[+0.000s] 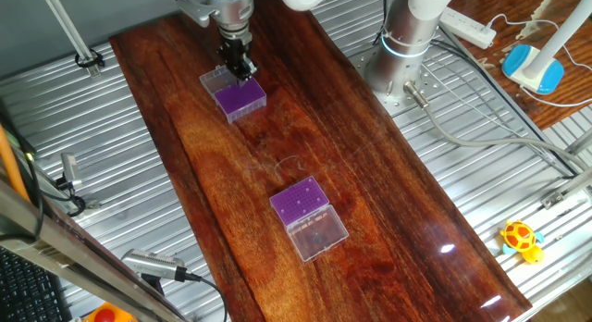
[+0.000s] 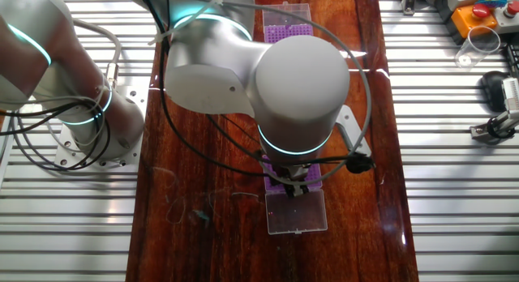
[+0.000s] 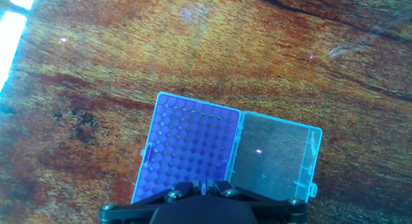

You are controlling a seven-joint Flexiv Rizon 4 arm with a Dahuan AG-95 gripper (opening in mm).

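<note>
My gripper (image 1: pixel 240 74) is over the far purple tip box (image 1: pixel 240 97), close to the side where its clear lid joins. In the wrist view the gripper covers the near edge of this box's perforated purple rack (image 3: pixel 190 143), where a row of small pale spots lies along one edge. The fingertips are close together, with a thin bluish strip between them; whether that is a held item or the rack behind cannot be made out. The clear lid (image 3: pixel 273 150) lies open flat. A second open purple box (image 1: pixel 300 201) sits farther down the table.
The second box's clear lid (image 1: pixel 317 233) is folded open, with small orange-brown marks near its hinge. Bare wooden table (image 1: pixel 264 151) separates the two boxes. The arm's base (image 1: pixel 393 68) stands beyond the table's edge. A toy turtle (image 1: pixel 521 237) lies off the board.
</note>
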